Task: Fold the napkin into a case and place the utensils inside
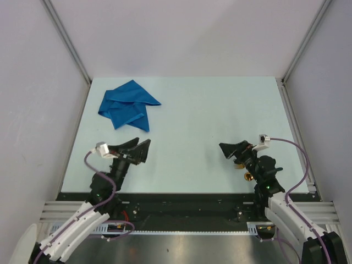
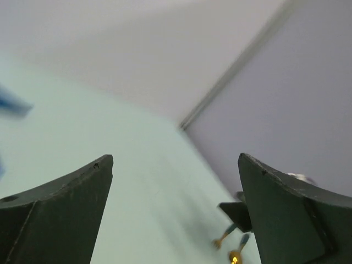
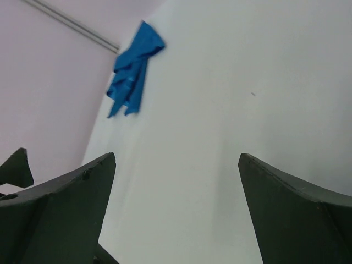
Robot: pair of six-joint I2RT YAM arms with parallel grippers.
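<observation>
Crumpled and partly folded over itself, the blue napkin [image 1: 129, 102] lies at the table's back left. The right wrist view also catches the napkin [image 3: 132, 71] far off. Two utensils with gold ends show beneath the right arm: two gold ends in the top view, and a gold utensil [image 2: 235, 256] beside a second one [image 2: 218, 242] in the left wrist view. My left gripper [image 1: 143, 148] stands open in front of the napkin, apart from it. Over the right side, my right gripper [image 1: 226, 149] is open and empty. The arm hides much of the utensils.
Bare white table [image 1: 187, 132] fills the middle and the back right. Walls close in the left, right and far sides. A metal rail [image 1: 181, 232] runs along the front edge.
</observation>
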